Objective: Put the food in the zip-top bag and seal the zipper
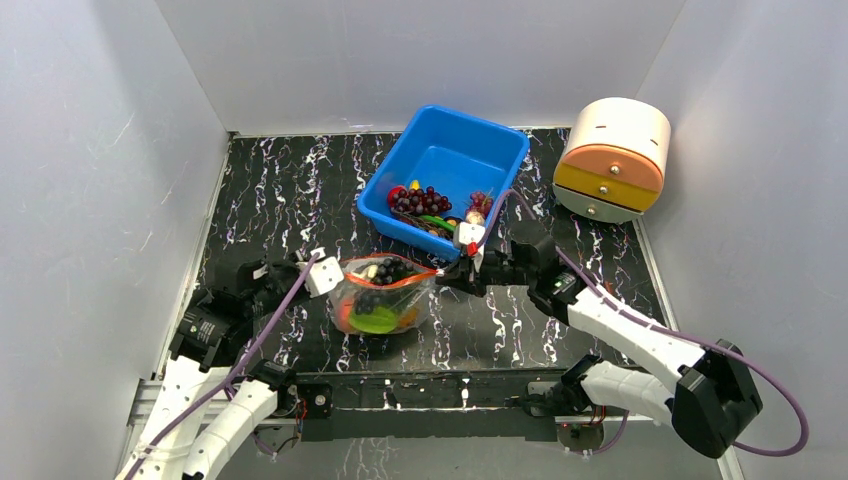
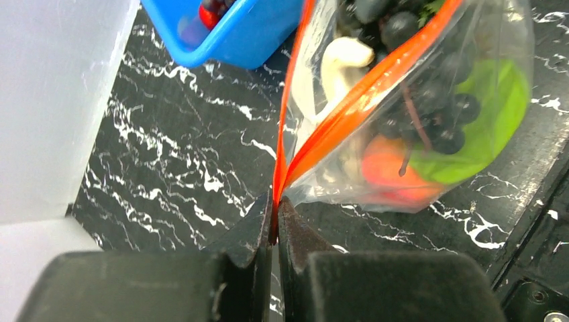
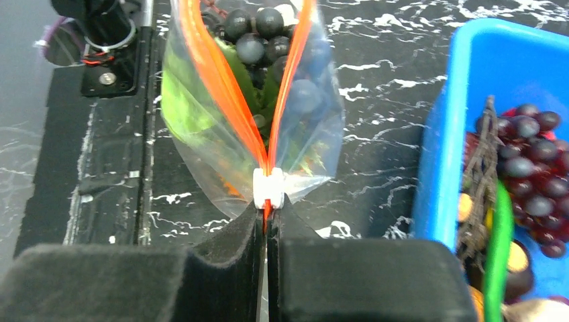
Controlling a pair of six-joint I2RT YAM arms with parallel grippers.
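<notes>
A clear zip top bag (image 1: 418, 312) with an orange zipper strip (image 2: 366, 90) stands at the table's centre front, its mouth parted in the middle. Inside are dark grapes (image 1: 393, 270), a pale curved piece (image 2: 343, 62), something green (image 1: 374, 321) and something orange-red (image 2: 397, 168). My left gripper is shut on the strip's left end. At the opposite end, my right gripper is shut on the strip's tip. The white slider (image 3: 268, 188) sits just beyond its fingertips, where the two orange edges meet.
A blue bin (image 1: 437, 117) behind the bag holds red grapes (image 1: 423, 200) and other food at its near end. The right arm works close to its front corner. A small drawer cabinet (image 1: 612, 160) stands at the back right. Dark tabletop is free at back left.
</notes>
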